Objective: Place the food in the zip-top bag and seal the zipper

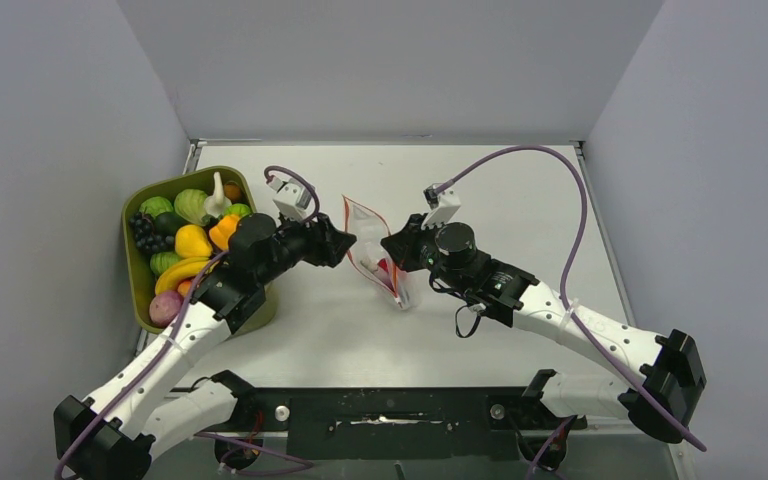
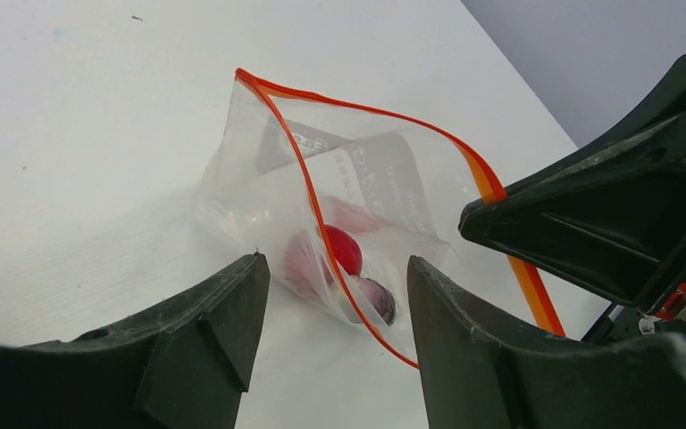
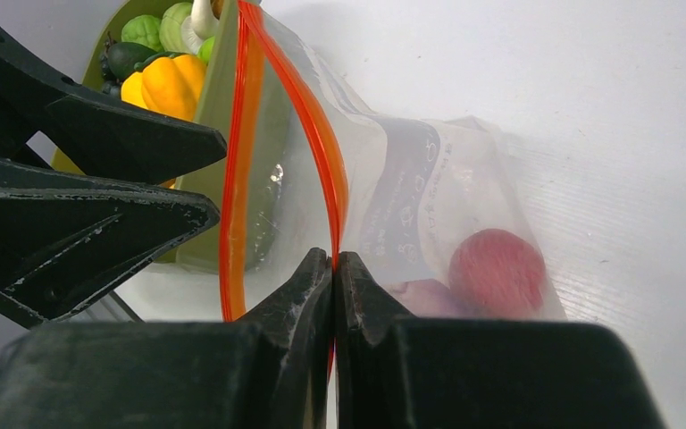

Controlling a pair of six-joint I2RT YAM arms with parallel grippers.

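Note:
A clear zip top bag with an orange-red zipper edge stands in the middle of the table, its mouth spread wide. Inside lie a red round food item and a purplish one beside it. One side of the bag's zipper edge is pinched by my right gripper, which is shut on it. To the left of the bag's mouth, my left gripper is open, its fingers apart with nothing held between them; the bag shows beyond the tips.
A green bin full of produce stands at the left, partly under my left arm. Among the produce is a yellow pepper. White table lies bare behind and to the right of the bag.

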